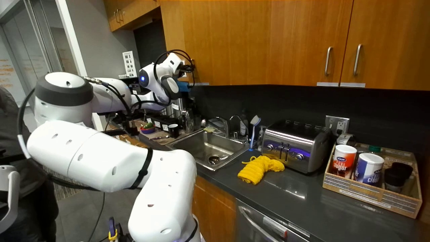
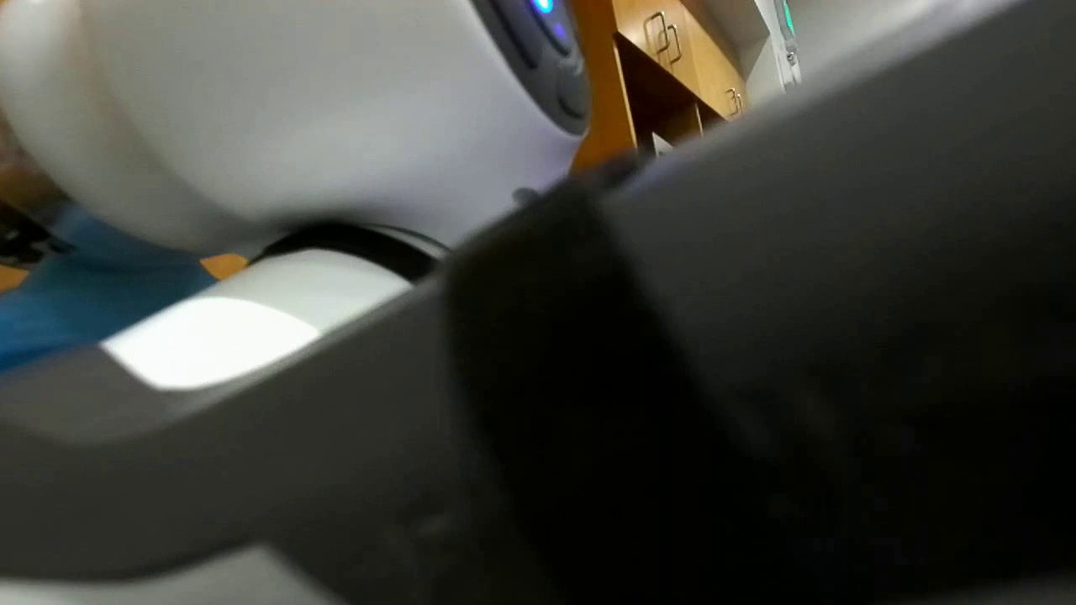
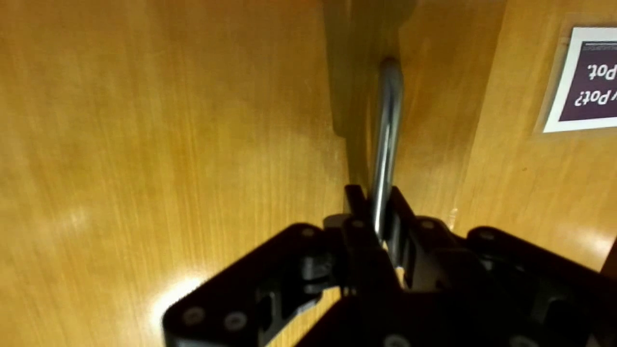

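A slim metal bar handle [image 3: 388,121] stands out from a wood cabinet door [image 3: 202,133] in the wrist view. My gripper is shut on its lower part, with one dark finger [image 3: 355,199] on each side of the bar. In exterior view 1 the wrist end of my arm [image 1: 163,78] is raised to the bottom left of the upper cabinet [image 1: 229,44]. Cables and the arm's last link largely hide the grip there. Exterior view 2 shows mostly blurred arm parts, without the fingers.
Below the cabinets are a sink [image 1: 213,147], a yellow cloth [image 1: 260,168], a toaster [image 1: 292,143] and a box [image 1: 373,193] of canisters. A printed sign [image 3: 590,81] is on the panel right of the handle. Bare counter lies in front of the toaster.
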